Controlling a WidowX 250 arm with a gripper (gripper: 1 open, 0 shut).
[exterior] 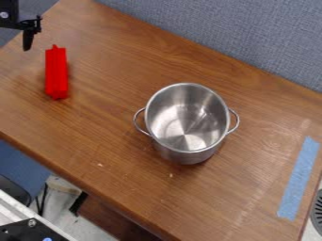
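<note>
The black gripper (28, 38) is at the upper left edge of the view, partly cut off, with its fingers pointing down just above and left of a red elongated object (56, 72). Nothing shows held between the fingers, though they are small in this view. The red object lies lengthwise front to back on the wooden table. A steel pot (186, 120) with two side handles stands right of centre, empty.
The wooden table (151, 47) is clear between the red object and the pot and toward the back. A strip of blue tape (297, 179) lies at the right edge. A grey padded wall stands behind.
</note>
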